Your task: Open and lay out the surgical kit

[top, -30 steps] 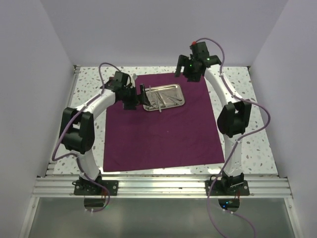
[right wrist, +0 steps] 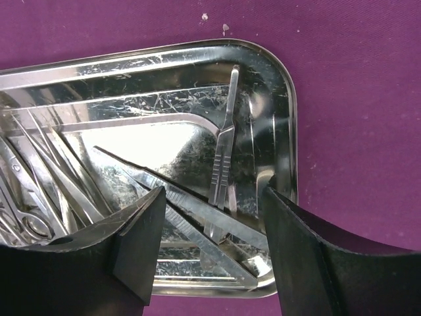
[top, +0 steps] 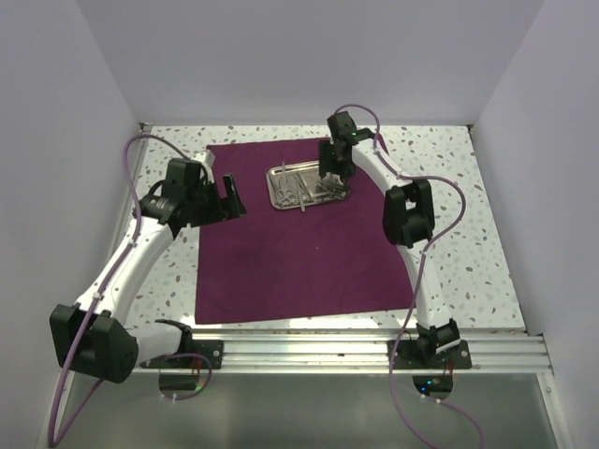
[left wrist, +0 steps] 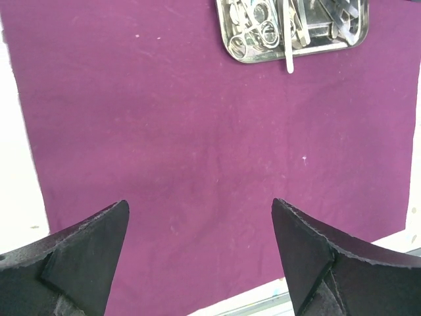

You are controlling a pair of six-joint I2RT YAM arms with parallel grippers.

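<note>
A shiny metal tray [top: 278, 202] lies on the purple cloth [top: 262, 271], unfolded flat. In the right wrist view, the tray's right end holds a scalpel handle [right wrist: 222, 158] and tweezers [right wrist: 204, 210] lying across it. Scissors [right wrist: 29, 220] and other slim instruments crowd the left side. Over that end stands my right gripper, its fingers apart on either side of the tweezers and handle; whether they touch is unclear. My left gripper hangs open over bare cloth, left of the tray, nothing between its fingers. One long instrument [left wrist: 287, 39] juts past the tray's front rim.
Speckled white table [top: 468, 253] shows around the cloth. Most of the cloth in front of the tray is clear. A metal rail [top: 309, 351] runs along the table's front, and walls stand at the back and sides.
My left arm has swung left, away from the tray. The right gripper has come in from the back right, over the tray's right end, with its fingers closer together. The tray has stayed put.
</note>
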